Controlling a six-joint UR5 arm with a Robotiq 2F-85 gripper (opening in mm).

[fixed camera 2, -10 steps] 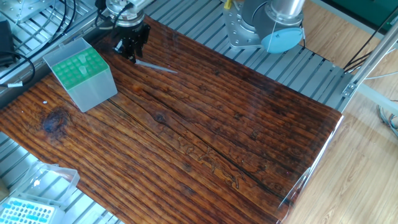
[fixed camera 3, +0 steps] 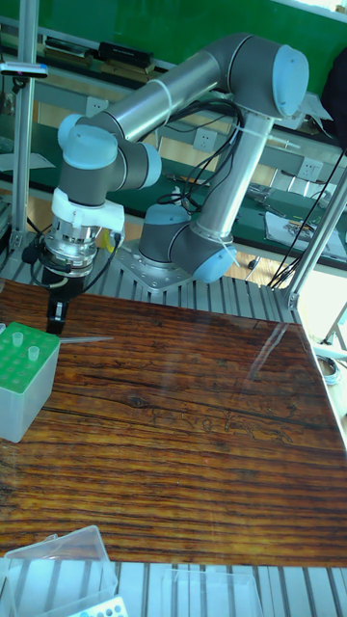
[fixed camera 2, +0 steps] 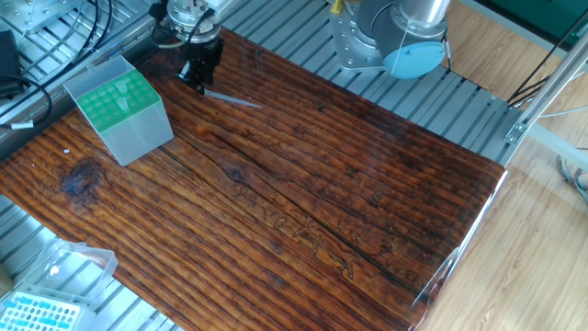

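Observation:
A thin, translucent pointed piece, like a pipette tip [fixed camera 2: 234, 98], lies flat on the dark wooden board. My black gripper [fixed camera 2: 197, 83] is low over the board at that piece's left end, pointing down. In the other view the gripper [fixed camera 3: 56, 321] hangs just left of the thin piece [fixed camera 3: 86, 339]. Its fingers are small and dark, so whether they are apart or touch the piece cannot be made out. A frosted box [fixed camera 2: 138, 133] with a green perforated top [fixed camera 2: 118, 99] stands left of the gripper; a couple of clear tips stick up from its holes.
Off the board's near left edge sit a clear lid [fixed camera 2: 78, 267] and a white rack with blue dots [fixed camera 2: 41, 313]. The arm's base [fixed camera 2: 363, 41] is behind the board. Most of the wooden board [fixed camera 2: 322, 184] is bare.
Over the last second my gripper has shifted slightly right in the exterior view, beside the thin piece's left end. The piece and the box have stayed in place.

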